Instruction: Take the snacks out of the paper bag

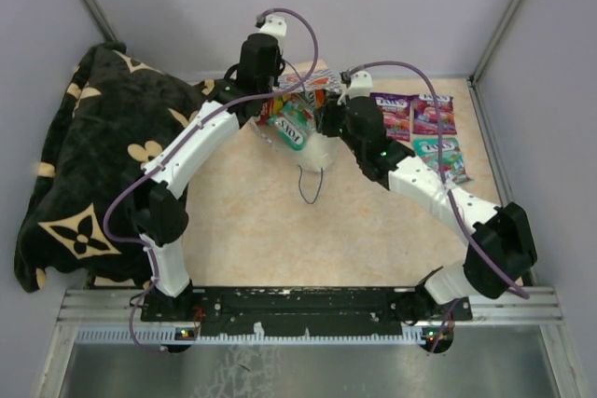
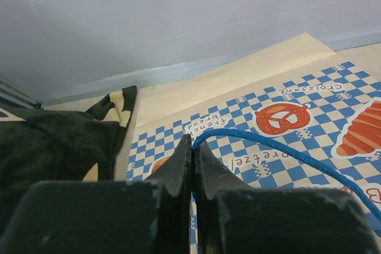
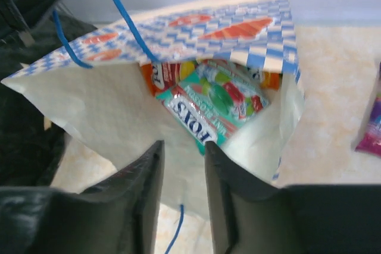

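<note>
The paper bag (image 2: 226, 111), with a blue-and-white checked side, lies at the back with its mouth toward me. In the left wrist view my left gripper is shut on the bag's blue cord handle (image 2: 262, 138). Inside the bag, a green snack packet (image 3: 217, 102) slants near the mouth, and an orange packet (image 3: 164, 75) shows behind it. My right gripper stands open before the mouth, nothing between its fingers. To the right lie a purple packet (image 1: 393, 111), a purple-red packet (image 1: 432, 116) and a green packet (image 1: 442, 157).
A dark patterned blanket (image 1: 112, 165) is heaped on the left. The front half of the table (image 1: 289, 240) is clear. Low walls bound the back and right. A second cord handle (image 1: 311, 195) loops loosely before the bag.
</note>
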